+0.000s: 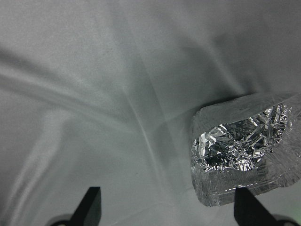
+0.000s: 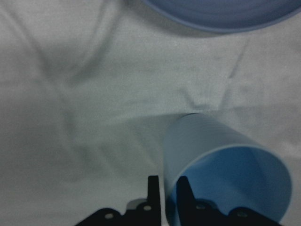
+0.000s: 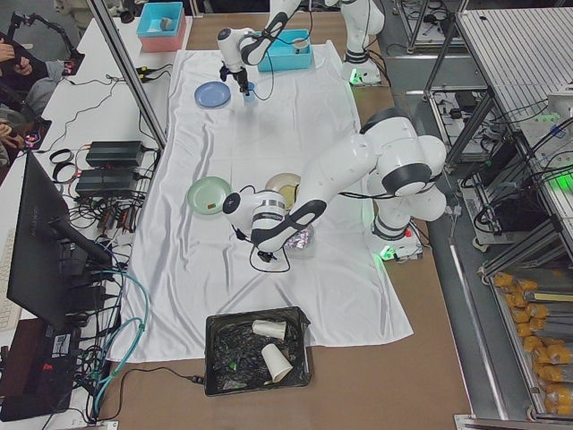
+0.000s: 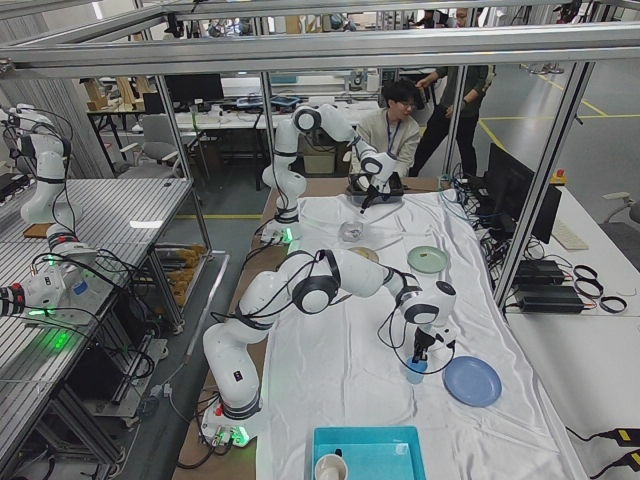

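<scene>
In the left wrist view a clear plastic container with crumpled foil point(image 1: 240, 141) lies on the white cloth; my left gripper is open above it, nothing between the fingers, the container toward its right finger. In the right wrist view a light blue cup point(image 2: 207, 136) stands upright with its mouth up toward my right gripper, whose fingers straddle the near rim. A blue plate point(image 4: 472, 382) lies beside the cup.
A green plate point(image 3: 208, 184) and a beige plate point(image 3: 283, 178) are mid-cloth. A black tray point(image 3: 235, 385) with white cups is at one end, a turquoise bin point(image 4: 395, 450) at the other. Open cloth lies between.
</scene>
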